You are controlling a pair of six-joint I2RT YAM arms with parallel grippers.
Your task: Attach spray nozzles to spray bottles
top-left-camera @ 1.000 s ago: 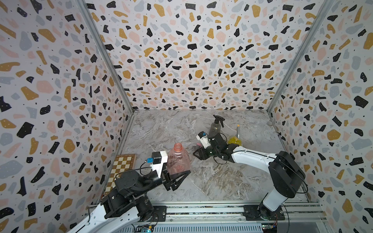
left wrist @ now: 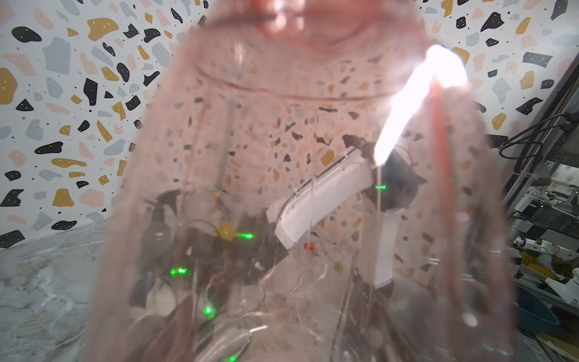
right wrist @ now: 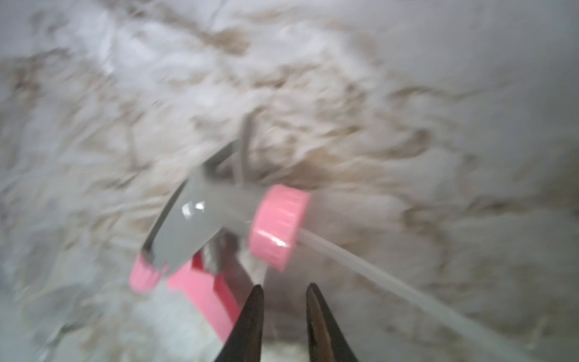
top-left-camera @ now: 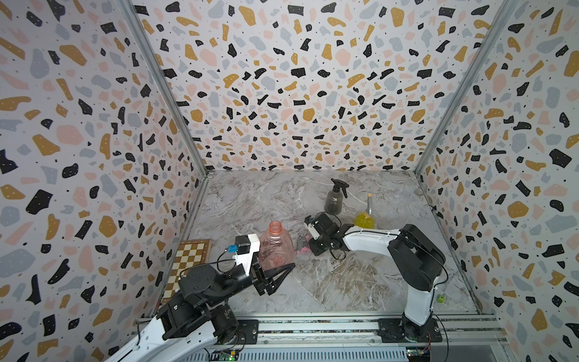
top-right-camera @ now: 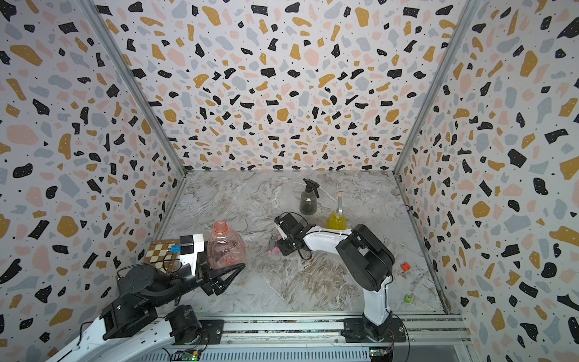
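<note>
My left gripper [top-left-camera: 271, 278] is shut on the pink clear bottle [top-left-camera: 275, 246], held upright near the front left, its neck uncapped. The bottle fills the left wrist view. My right gripper points down, holding a spray nozzle [right wrist: 277, 223] with a pink collar, grey body, pink trigger and long tube above the table [right wrist: 422, 120]. Its fingertips are close together on the nozzle. In both top views the right gripper hides much of that nozzle.
A dark bottle with black nozzle [top-left-camera: 333, 199] stands at the back centre, a yellow bottle [top-right-camera: 336, 220] right of it. A checkered board [top-left-camera: 184, 262] lies at the left edge; small red [top-right-camera: 405, 266] and green pieces [top-right-camera: 408, 298] at the right front. The back left is clear.
My right gripper came down, and a little to the right and back. The left arm and pink bottle have barely moved.
</note>
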